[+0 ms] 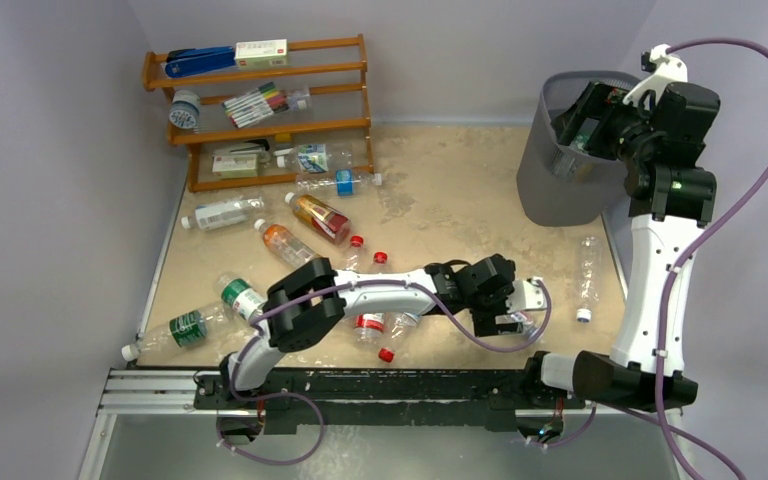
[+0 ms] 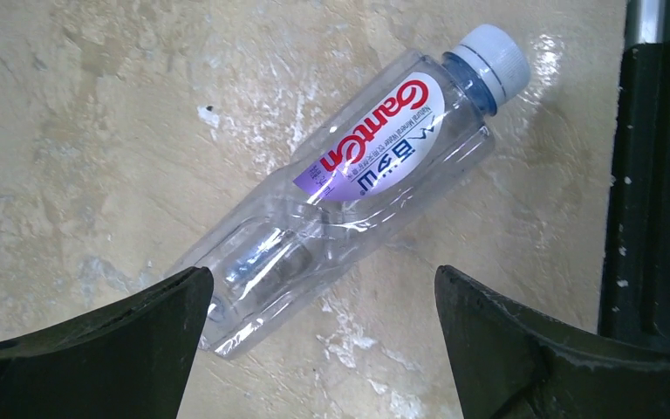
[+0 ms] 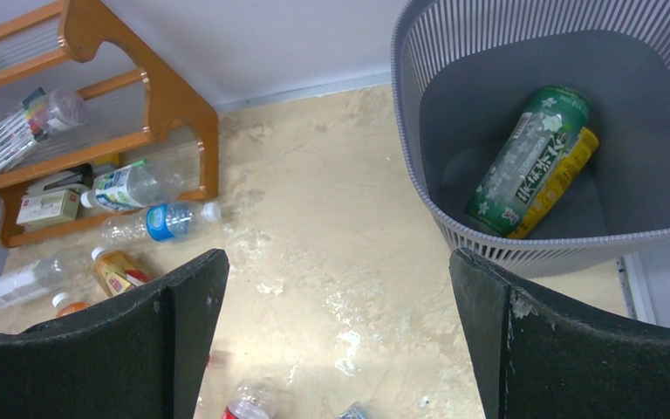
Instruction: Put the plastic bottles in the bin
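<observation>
Directly beneath my open left gripper point(image 1: 500, 322) lies a clear Ganten bottle point(image 2: 362, 153) with a white cap, diagonal between the fingers in the left wrist view. My right gripper point(image 1: 585, 115) is open beside the grey bin point(image 1: 550, 190), which holds a green can-like bottle point(image 3: 528, 157) and a yellow item point(image 3: 576, 170). Other plastic bottles lie on the table: tea point(image 1: 320, 215), orange point(image 1: 285, 243), green-label point(image 1: 188, 328), blue-label point(image 1: 343, 182), several red-capped ones partly hidden by my left arm, and a clear one point(image 1: 588, 280) at the right.
A wooden rack point(image 1: 320, 130) with boxes, markers, a jar and more items stands at the back left. The table between rack and bin point(image 1: 450, 180) is clear. The front edge runs just below the Ganten bottle.
</observation>
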